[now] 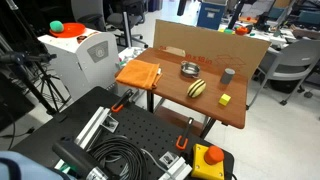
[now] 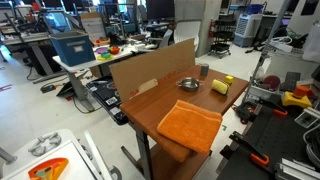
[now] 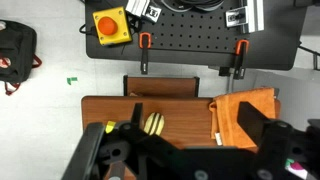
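On the brown wooden table point(image 1: 170, 105) an orange cloth point(image 1: 138, 74) lies flat near the left edge. A shiny metal bowl point(image 1: 190, 69) sits towards the back, and a grey cup point(image 1: 228, 75) stands to its right. In front of them are a yellow striped object point(image 1: 197, 88) and a small yellow block point(image 1: 224, 99). In the wrist view my gripper hangs high over the table, open, its dark fingers wide apart with nothing seen between them. The striped object point(image 3: 154, 124) shows in that gap, well below; the fingers partly cover the table.
A cardboard panel point(image 2: 155, 75) stands along the table's back edge. The black robot base point(image 1: 140, 130) carries coiled cables and a yellow box with a red button point(image 1: 208, 163). Office chairs point(image 1: 289, 62) and a white cabinet point(image 1: 87, 58) stand around. The table's front middle is bare.
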